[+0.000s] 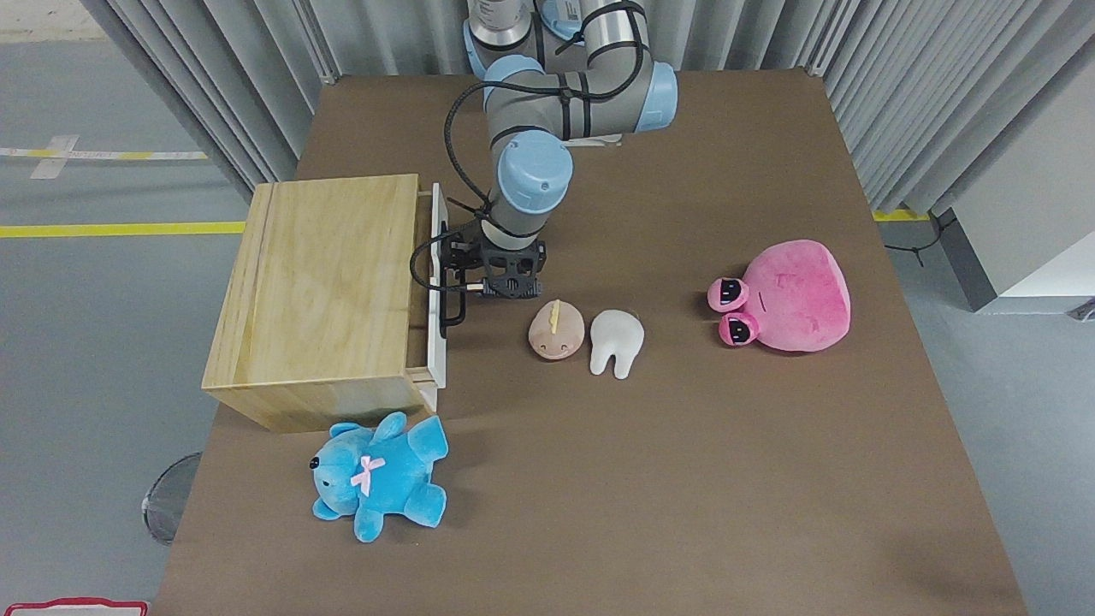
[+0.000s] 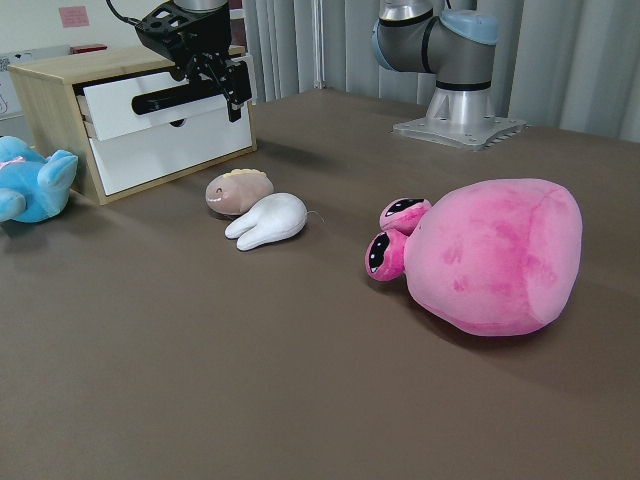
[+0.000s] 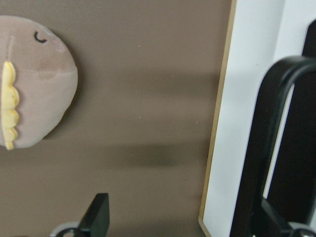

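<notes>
The wooden cabinet (image 1: 308, 287) stands at the table's left, its white top drawer (image 2: 110, 105) pulled partly out. My gripper (image 1: 469, 287) is at that drawer's front, by the black bar handle (image 2: 160, 98); in the wrist view one finger (image 3: 96, 215) is left of the handle, the other overlaps it, so whether it grips cannot be told. A beige plush (image 1: 554, 334) with a yellow crest lies right of the drawer, beside a white tooth plush (image 1: 616, 339).
A blue teddy (image 1: 390, 472) lies in front of the cabinet. A pink plush (image 1: 790, 298) sits at the right. The front middle and right of the table are clear.
</notes>
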